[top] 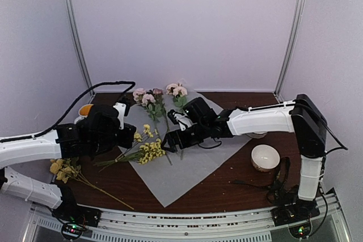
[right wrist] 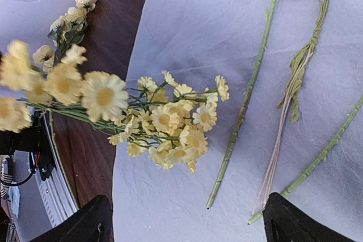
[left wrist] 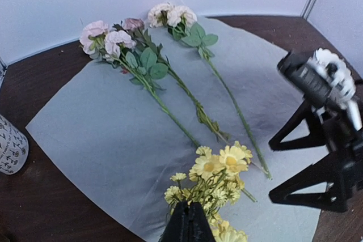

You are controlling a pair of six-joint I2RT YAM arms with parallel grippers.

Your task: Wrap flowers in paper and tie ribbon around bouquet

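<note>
A bunch of yellow daisies [top: 151, 150] hangs at my left gripper, its stems trailing left over the paper in the top view. The left gripper is shut on the bunch; the pinched stems are hidden behind its tips. In the right wrist view some daisies [right wrist: 62, 83] are blurred and close to the camera. To the right of the bunch, my right gripper stands open with nothing between its fingers. Pink roses [left wrist: 110, 39] and pale roses [left wrist: 172, 15] lie on the grey wrapping paper [left wrist: 108, 128], their stems pointing toward the front.
Another yellow bunch [top: 65, 169] lies at the front left of the table. A patterned cup [left wrist: 11, 147] stands at the left. A white bowl [top: 265, 157] and a dark ribbon-like strip [top: 278, 185] occupy the right side. The paper's front part is clear.
</note>
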